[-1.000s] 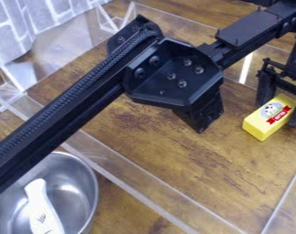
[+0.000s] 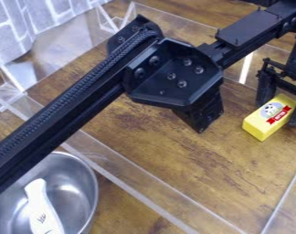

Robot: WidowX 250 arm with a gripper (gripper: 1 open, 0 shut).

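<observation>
A yellow box with a red-and-white label [image 2: 263, 124] lies on the wooden table at the right. My black gripper [image 2: 280, 91] reaches down at the right edge of the view, its lower parts at the upper end of the box; whether the fingers are closed on it cannot be told, as they are dark and partly out of view. The black arm crosses the view from lower left to upper right.
A steel bowl [image 2: 78, 187] with a white utensil [image 2: 41, 206] inside sits at lower left. Clear plastic edging [image 2: 138, 196] runs over the table [image 2: 163, 174]. A white cloth [image 2: 28, 18] lies at top left.
</observation>
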